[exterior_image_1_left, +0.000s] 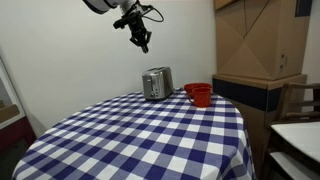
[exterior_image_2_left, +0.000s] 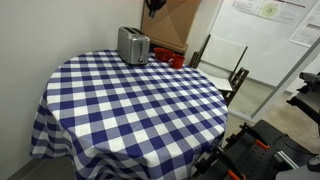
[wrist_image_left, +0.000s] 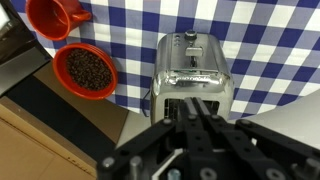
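A silver toaster (exterior_image_1_left: 157, 84) stands on the blue-and-white checked tablecloth (exterior_image_1_left: 120, 130) near the back of the table. From above, in the wrist view, the toaster (wrist_image_left: 191, 70) has a lever at its far end, and the fingers cover part of its slots. My gripper (exterior_image_1_left: 144, 46) hangs in the air above it, clear of its top. The fingers look part open, with only a narrow gap and nothing held between the fingertips. In exterior view 2 the gripper (exterior_image_2_left: 153, 14) shows small and dark at the top edge.
Beside the toaster stand a red mug (exterior_image_1_left: 201, 96) and a red bowl (wrist_image_left: 86, 71) with brown beans inside. Cardboard boxes (exterior_image_1_left: 248, 40) rise behind them, and a chair (exterior_image_2_left: 222, 68) stands past the table's edge. The front of the table is bare.
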